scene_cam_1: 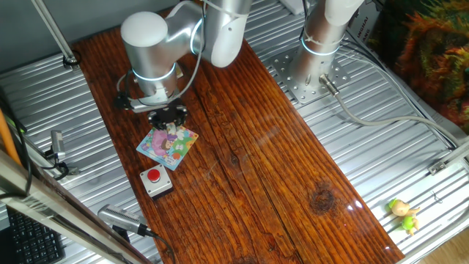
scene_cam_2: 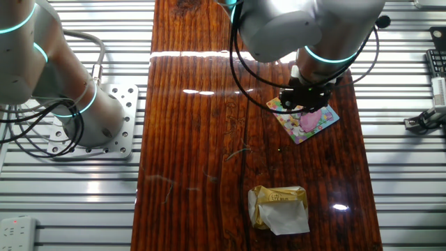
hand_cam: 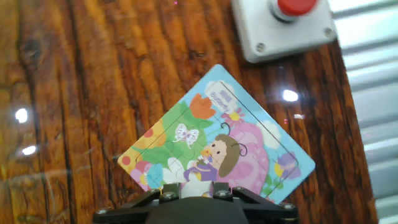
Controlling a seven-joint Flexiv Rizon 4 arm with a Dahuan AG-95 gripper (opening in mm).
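Note:
A colourful picture puzzle (hand_cam: 214, 146) with a girl, a butterfly and flowers lies flat on the wooden table, turned like a diamond in the wrist view. My gripper points down over its near edge, and the black fingers (hand_cam: 169, 191) show at the bottom of that view. A small whitish patch (hand_cam: 196, 188) appears between them; whether it is held or part of the puzzle is unclear. From outside, the gripper (scene_cam_1: 171, 126) covers one corner of the puzzle (scene_cam_1: 167, 150). How far apart the fingertips stand does not show clearly.
Close to the puzzle stands a grey box with a red button (scene_cam_1: 154, 175). A gold-and-white packet (scene_cam_2: 279, 209) rests elsewhere on the table. Much of the wooden table (scene_cam_1: 249, 176) is bare. A toy (scene_cam_1: 404, 214) lies beyond its edge.

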